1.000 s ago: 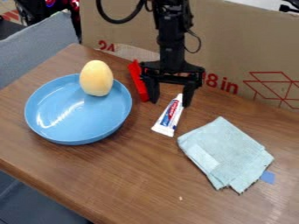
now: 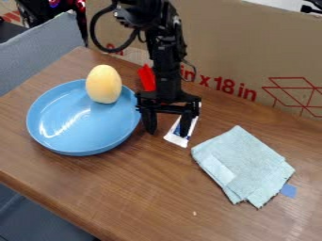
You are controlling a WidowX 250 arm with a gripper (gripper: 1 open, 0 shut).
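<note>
My black gripper (image 2: pixel 169 120) is lowered over a white toothpaste tube (image 2: pixel 178 138) at the middle of the wooden table, its fingers open, the right one over the tube and the left one off to its left, by the plate; the tube's upper part is partly hidden by the gripper. A blue plate (image 2: pixel 73 129) lies just left of it, with a yellow oval object (image 2: pixel 104 85) at its upper edge. A red object (image 2: pixel 147 78) is partly hidden behind the gripper.
A folded light blue cloth (image 2: pixel 244 164) lies to the right of the tube. A cardboard box wall (image 2: pixel 265 66) runs along the back. The front of the table (image 2: pixel 164 198) is clear.
Over the last second my gripper has come down and to the left onto the toothpaste tube, covering more of it.
</note>
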